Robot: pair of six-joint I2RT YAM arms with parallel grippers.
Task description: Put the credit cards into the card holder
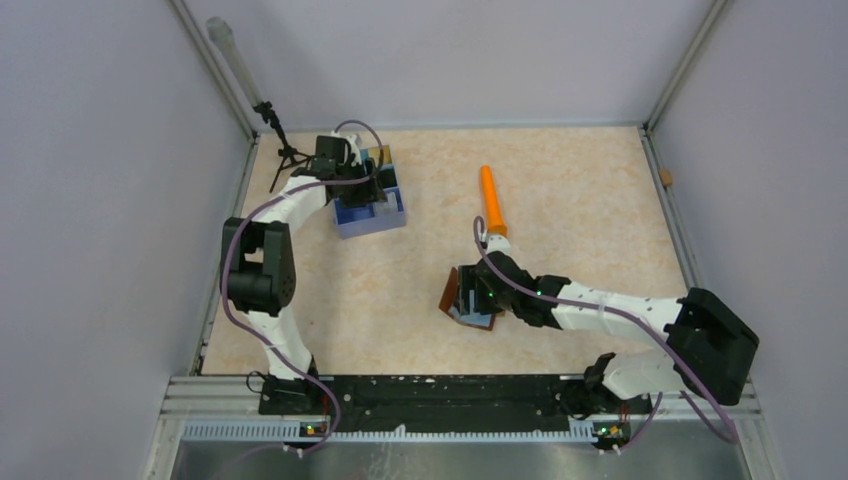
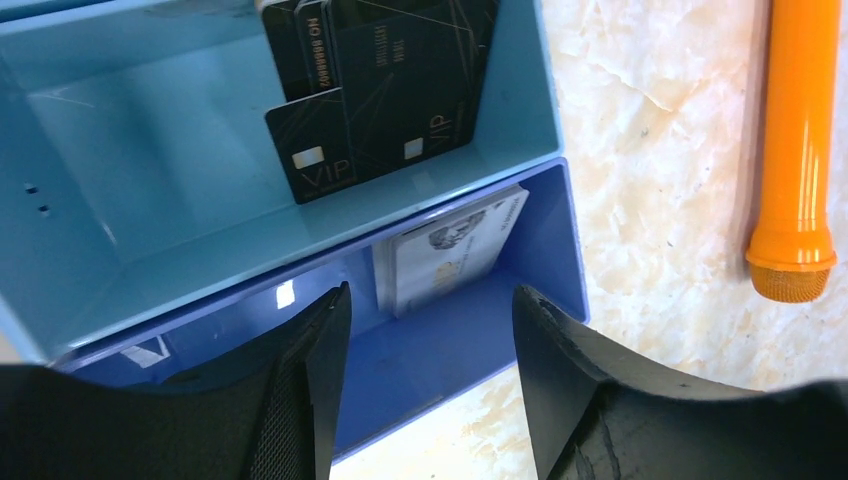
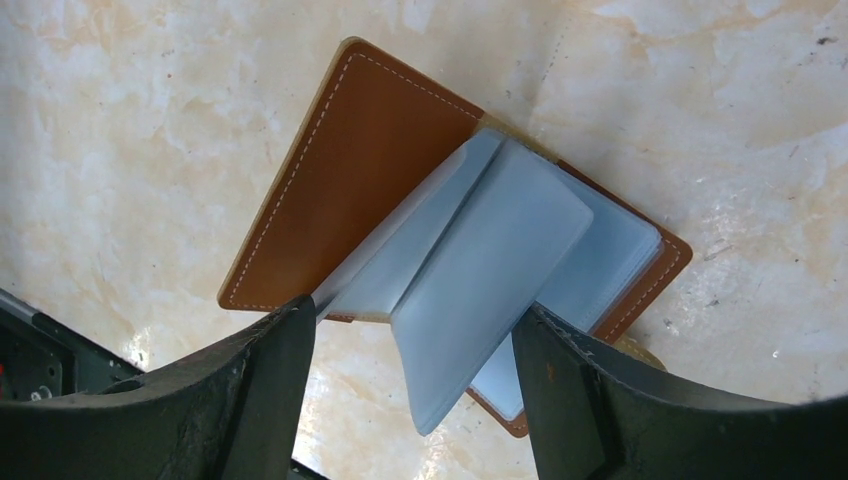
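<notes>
In the left wrist view, my open left gripper hovers over a blue organiser box. Its upper compartment holds black VIP cards; the lower one holds a stack of white cards against the divider. In the right wrist view, the brown card holder lies spread on the table with pale blue sleeves raised. My right gripper is part open around these sleeves, its fingers at their edges; whether it grips them is unclear.
An orange microphone-like object lies right of the box. A tripod stands at the back left. The table's right is mostly clear.
</notes>
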